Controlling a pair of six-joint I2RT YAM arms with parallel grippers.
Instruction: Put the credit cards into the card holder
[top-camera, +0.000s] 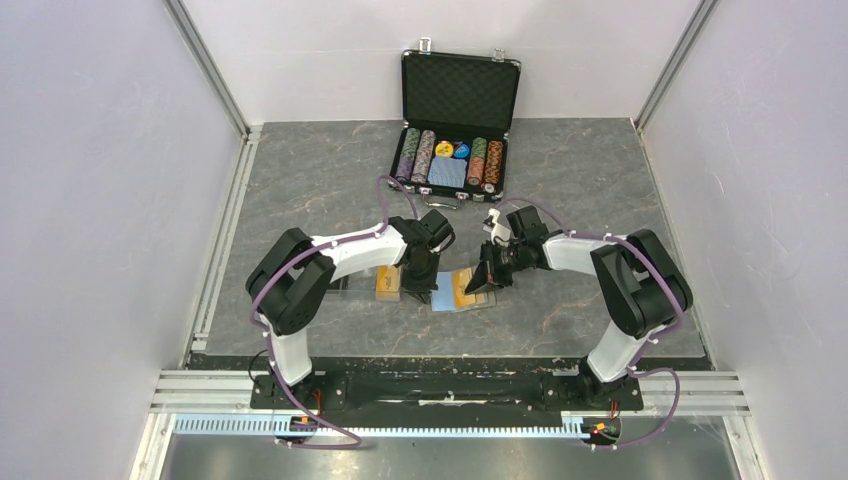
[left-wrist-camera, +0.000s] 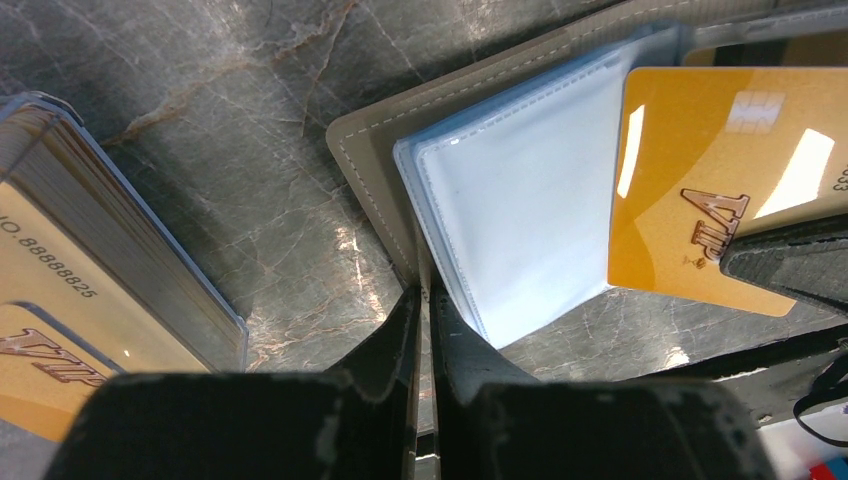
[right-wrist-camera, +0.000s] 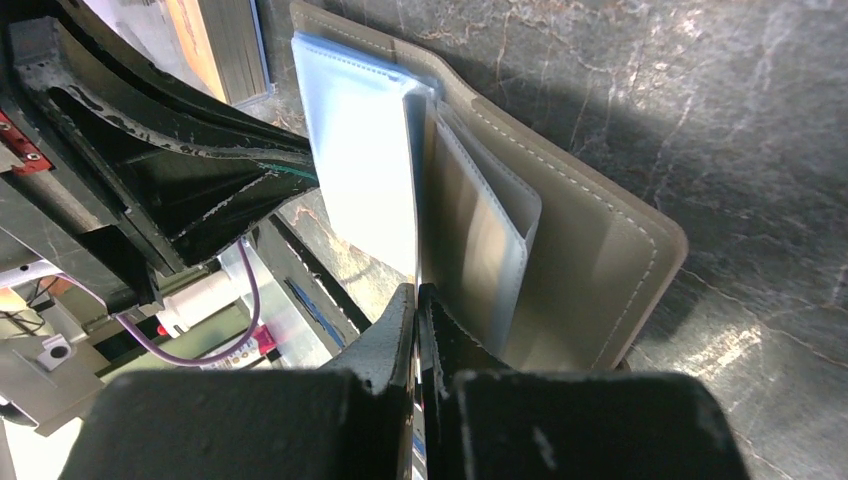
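The card holder, grey with clear sleeves (left-wrist-camera: 520, 190), lies open on the table. My left gripper has the thin grey edge of its cover between nearly closed fingertips. Over the sleeves is a gold credit card (left-wrist-camera: 710, 180), with my right gripper shut on it; in the top view that gripper (top-camera: 471, 288) is at the holder's right part. From the right wrist the card (right-wrist-camera: 415, 180) appears edge-on, beside a sleeve (right-wrist-camera: 485, 215) that gapes at its top. Whether any of the card is inside a pocket, I cannot tell.
A clear box of gold cards (top-camera: 388, 284) stands just left of the holder, close to my left arm. Behind, an open case of poker chips (top-camera: 447, 170) sits at the back of the table. Both outer sides of the table are clear.
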